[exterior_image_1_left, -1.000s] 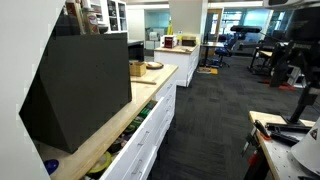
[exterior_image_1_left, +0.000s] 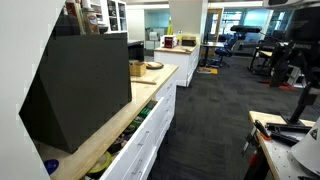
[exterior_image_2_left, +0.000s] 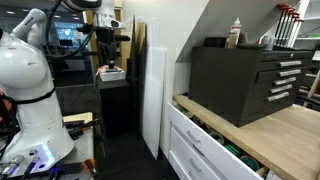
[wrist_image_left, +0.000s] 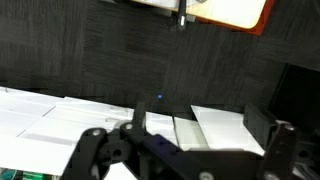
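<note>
A white drawer (exterior_image_2_left: 205, 145) stands pulled out below the wooden counter (exterior_image_2_left: 255, 122), with green and dark items inside. In exterior view 1 the same drawer (exterior_image_1_left: 130, 155) runs along the counter's near side. High at the left of exterior view 2, my gripper (exterior_image_2_left: 106, 52) hangs in the air, well away from the drawer and counter. From the wrist, my gripper looks down at the dark floor, its fingers spread wide and nothing visible between them. White cabinet fronts (wrist_image_left: 60, 120) cross the lower left of that view.
A black metal cabinet (exterior_image_2_left: 250, 82) with several drawers sits on the counter, bottles and tools on top. A tall white panel (exterior_image_2_left: 153, 85) stands between the arm and counter. A wooden box (exterior_image_1_left: 137, 68) rests farther along. The dark floor (exterior_image_1_left: 205, 125) beside the drawers is clear.
</note>
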